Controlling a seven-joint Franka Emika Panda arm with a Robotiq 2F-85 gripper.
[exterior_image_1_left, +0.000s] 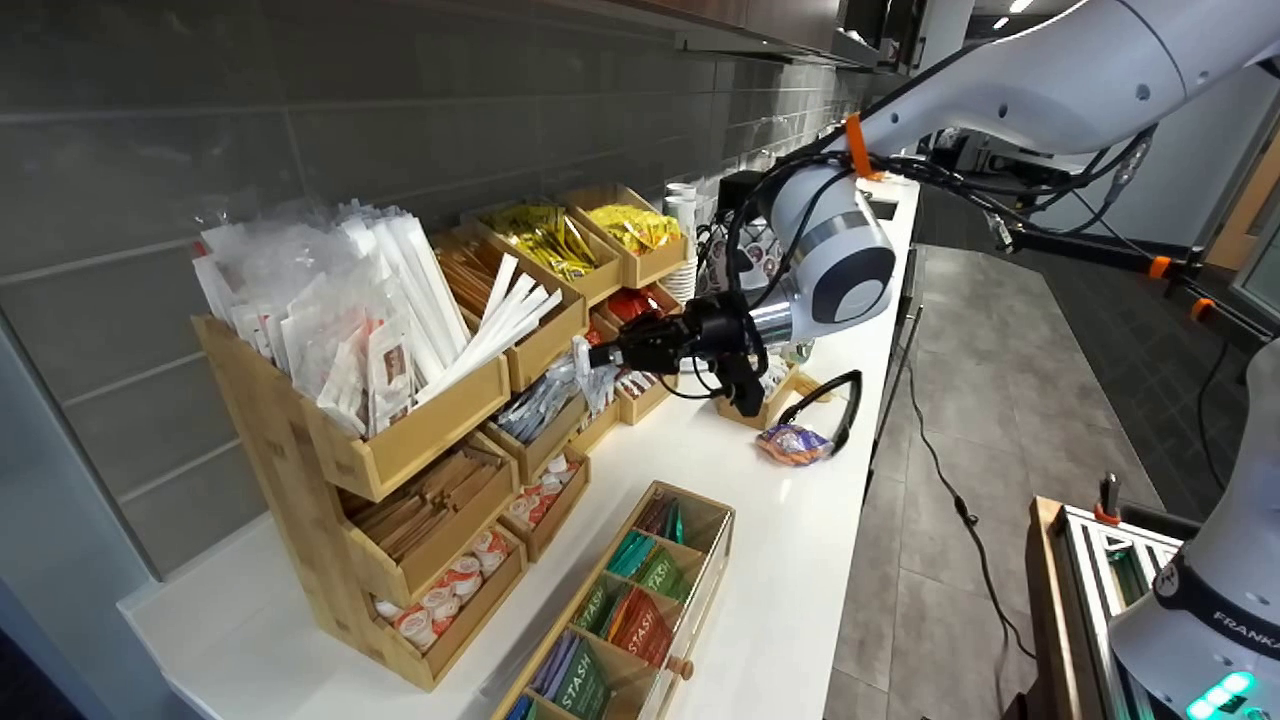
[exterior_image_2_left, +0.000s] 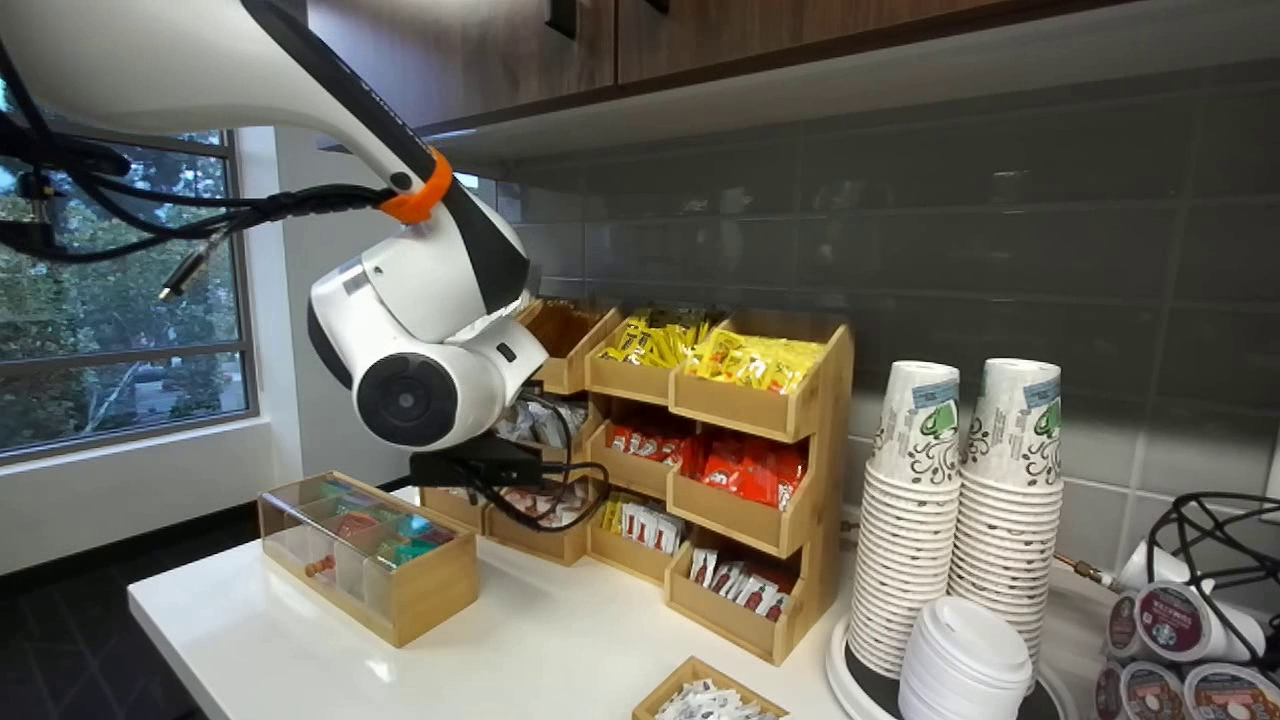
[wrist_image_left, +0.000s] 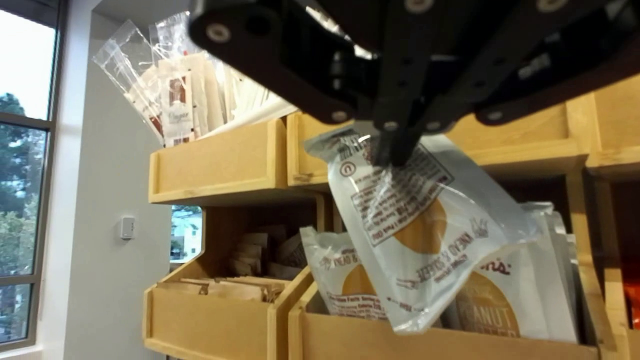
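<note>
A white foil peanut butter packet (wrist_image_left: 420, 228) hangs tilted from my gripper, which is shut on its upper edge in the wrist view. Behind its lower end are more such packets (wrist_image_left: 489, 300), standing in a wooden bin (wrist_image_left: 444, 339); the held one overlaps them in view. In exterior view 1 my gripper (exterior_image_1_left: 590, 354) is beside the middle tier of the wooden rack, with the silvery packet (exterior_image_1_left: 596, 386) below its tips. The arm hides the fingertips in exterior view 2.
Bins of straws and wrapped cutlery (exterior_image_1_left: 360, 324) fill the upper tier. A divided tea box (exterior_image_1_left: 624, 600) stands on the white counter in front. An orange-purple packet (exterior_image_1_left: 794, 444) lies to the right, beside a black loop. Paper cup stacks (exterior_image_2_left: 912, 516) stand right of the rack.
</note>
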